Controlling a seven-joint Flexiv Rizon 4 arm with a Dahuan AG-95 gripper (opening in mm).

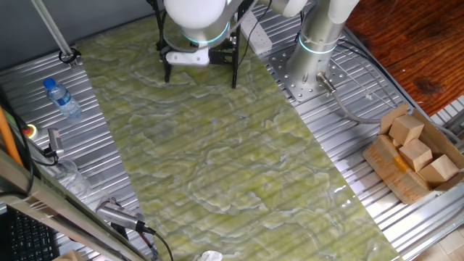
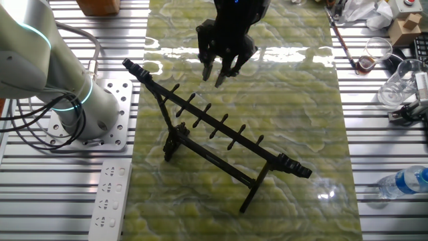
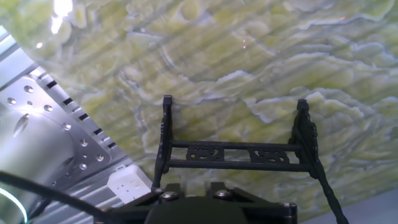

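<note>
A black rack (image 2: 212,126) with a row of small pegs along its upper bar stands on the green marbled mat. Above and behind that bar in exterior view 2 hangs my gripper (image 2: 214,79), pointing down. A gap shows between its two dark fingers (image 2: 208,69), and nothing is held there. In the wrist view the rack's lower crossbar (image 3: 239,166) and two feet are visible beyond the gripper body; its upper bar is mostly out of sight. Exterior view 1 shows only parts of the rack (image 1: 235,69), behind the white arm, with the gripper hidden.
A power strip (image 2: 110,201) and the arm's base plate (image 1: 308,72) sit beside the mat. A cardboard box (image 1: 397,170) of wooden blocks lies at the right, a water bottle (image 1: 63,98) at the left. Much of the mat (image 1: 210,159) is bare.
</note>
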